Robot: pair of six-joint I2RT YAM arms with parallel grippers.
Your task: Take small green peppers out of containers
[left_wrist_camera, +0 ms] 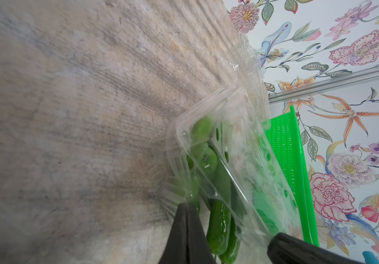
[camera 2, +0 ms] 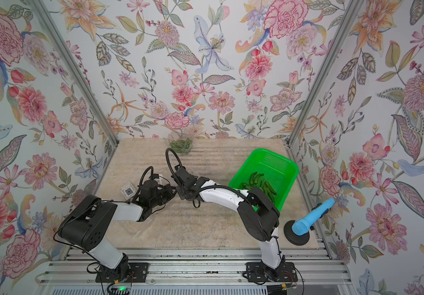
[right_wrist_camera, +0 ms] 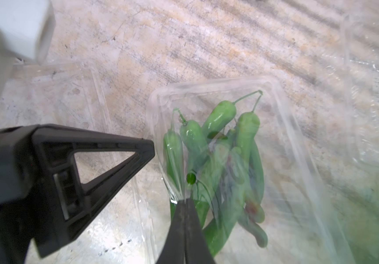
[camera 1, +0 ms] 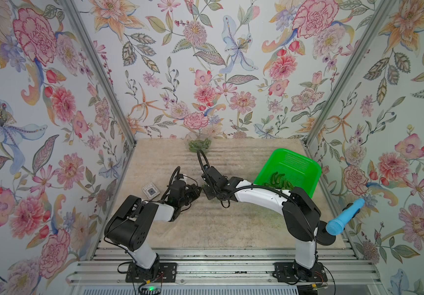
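A clear plastic container holding small green peppers lies at mid-table under my grippers; the left wrist view shows it from the side (left_wrist_camera: 264, 184). My right gripper is shut at the container's near part, over the peppers; nothing clearly shows between its fingers. My left gripper is shut beside the same container, with nothing visible between its fingertips. The overhead views mostly hide this container behind both wrists. Another clear container with peppers (camera 1: 199, 145) stands at the back middle.
A green basket (camera 1: 307, 172) with several peppers stands at the right. A white patterned square (camera 1: 150, 190) lies at left, and a blue cylinder on a black stand (camera 1: 342, 216) is at front right. The front middle is fairly clear.
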